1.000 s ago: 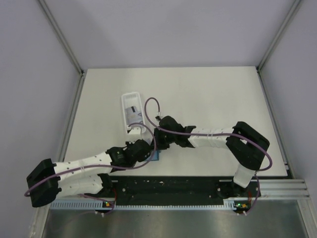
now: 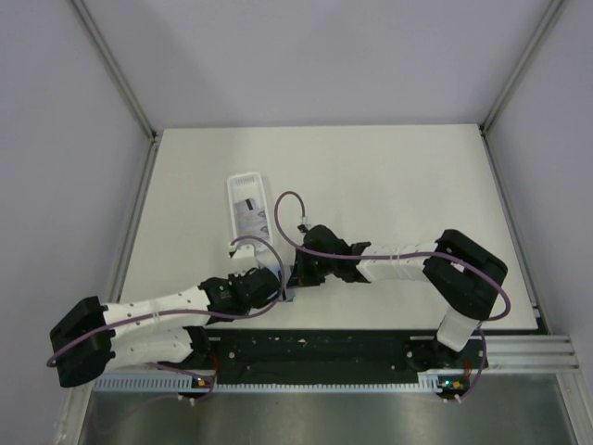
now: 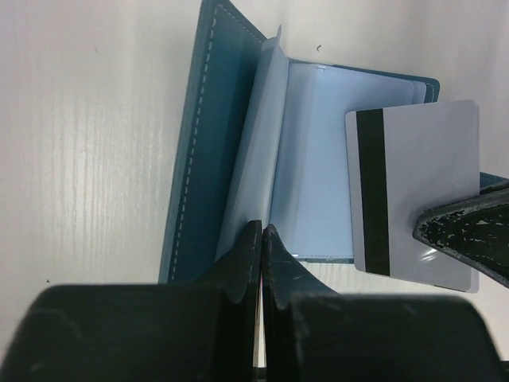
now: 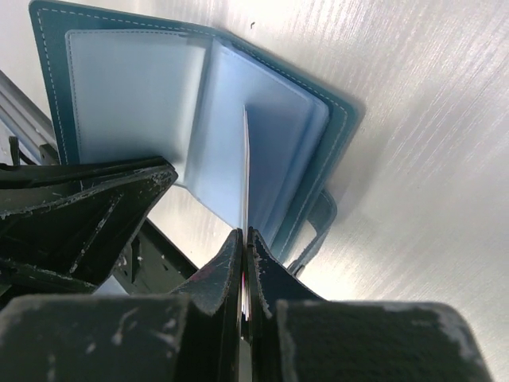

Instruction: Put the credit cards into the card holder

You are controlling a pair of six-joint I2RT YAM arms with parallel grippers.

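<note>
The open card holder [image 3: 208, 135], with a teal cover and pale sleeves, lies between my grippers. In the left wrist view, my left gripper is shut at the lower corner of a raised translucent sleeve [image 3: 258, 151], which seems pinched between its tips. A silver credit card [image 3: 425, 187] with a black stripe hangs over the holder's right page, one finger of my right gripper visible across it. The right wrist view shows my right gripper shut on this card, seen edge-on as a thin upright line. How far the card is inside a sleeve, I cannot tell.
A white tray [image 2: 232, 199] behind the grippers holds at least one more card [image 2: 250, 219]. Around the holder the table is bare, with wide free room at the back and right. The two grippers are very close together.
My right gripper has shifted slightly right and toward the front edge since about a second ago. The left arm has moved only a little. The tray has stayed put.
</note>
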